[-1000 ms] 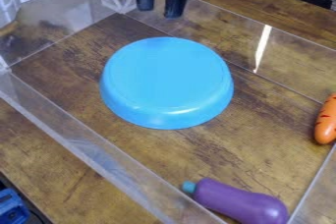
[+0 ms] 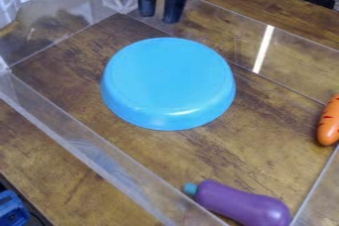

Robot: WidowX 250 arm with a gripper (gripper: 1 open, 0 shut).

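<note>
My gripper [image 2: 161,2] is at the top centre of the view, behind the blue round object, with its two dark fingers apart and nothing seen between them. An upturned blue bowl or plate [image 2: 169,81] lies on the wooden floor of a clear-walled tray. A purple toy eggplant [image 2: 243,205] with a teal tip lies at the bottom right, and an orange toy carrot [image 2: 328,121] is at the right edge, partly out of view.
Clear low walls [image 2: 90,149] enclose the work area. A blue object [image 2: 11,210] sits outside at the lower left corner. Bare wood shows right of and below the blue round object.
My gripper has shifted slightly within the top centre of the view. The blue round object, eggplant and carrot have stayed where they were.
</note>
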